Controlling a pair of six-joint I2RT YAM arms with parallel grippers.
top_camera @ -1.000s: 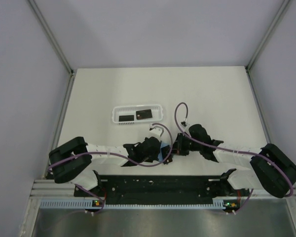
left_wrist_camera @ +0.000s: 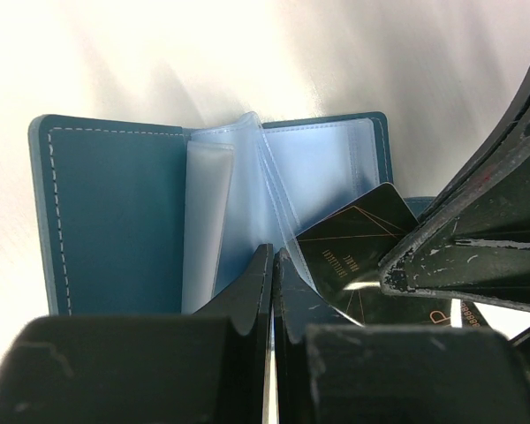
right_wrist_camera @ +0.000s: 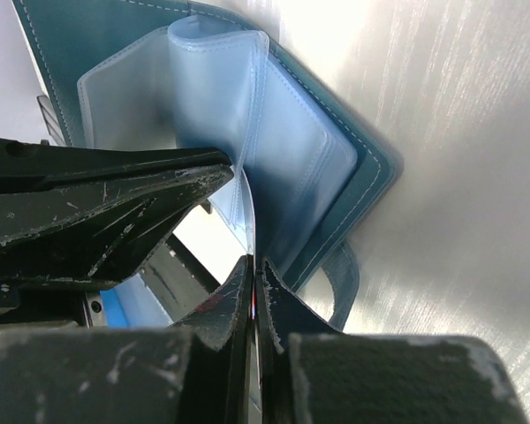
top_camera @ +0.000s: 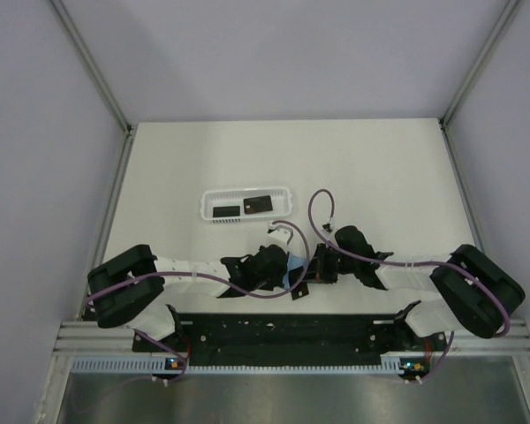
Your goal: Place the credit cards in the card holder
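Observation:
The blue card holder [left_wrist_camera: 110, 216] lies open at the front centre, its clear sleeves [right_wrist_camera: 296, 177] raised. In the left wrist view a black card [left_wrist_camera: 353, 256] reaches the edge of a sleeve, with the other arm's black finger over its right part. My left gripper is shut at the sleeves, with nothing visible between its fingers. My right gripper is shut on what looks like the thin edge of a card, beside the sleeves. The same black card [top_camera: 299, 291] shows just below the grippers in the top view.
A white tray [top_camera: 223, 195] with dark cards stands behind the arms. The table is clear at the back [top_camera: 283, 155] and to both sides of the tray.
The right arm has shifted slightly, and more of the black card below the grippers shows. The left arm looks unchanged.

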